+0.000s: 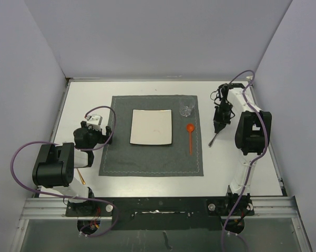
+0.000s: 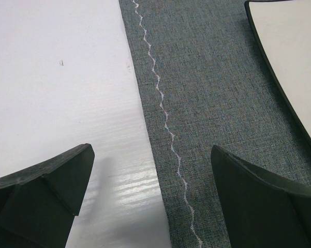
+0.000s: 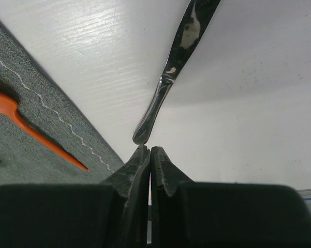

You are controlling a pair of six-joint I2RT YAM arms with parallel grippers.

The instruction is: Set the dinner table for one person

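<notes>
On the grey placemat lie a square cream plate, a clear glass and an orange spoon. A metal knife lies on the white table right of the mat, just beyond the tips of my right gripper, which is shut with nothing visible between its fingers. My left gripper stands open over the mat's left edge, beside the plate, with nothing between its fingers.
A thin light utensil lies on the table at the lower left, partly hidden by the left arm. The table's back strip and the front strip below the mat are clear.
</notes>
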